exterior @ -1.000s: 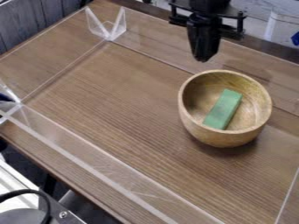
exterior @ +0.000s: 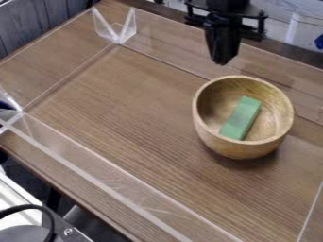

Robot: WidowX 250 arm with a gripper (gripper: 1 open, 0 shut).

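A black gripper (exterior: 222,52) hangs at the top of the camera view, behind and above a wooden bowl (exterior: 214,137); its fingers look shut, with nothing visible between them. Inside the bowl lies a green rectangular block (exterior: 240,117), tilted along the bowl's floor. The gripper is apart from both bowl and block.
The wooden tabletop (exterior: 113,142) is mostly clear to the left and front. Clear plastic pieces (exterior: 116,26) stand near the back left and along the left edge. A grey and black object (exterior: 25,229) sits at the bottom left corner.
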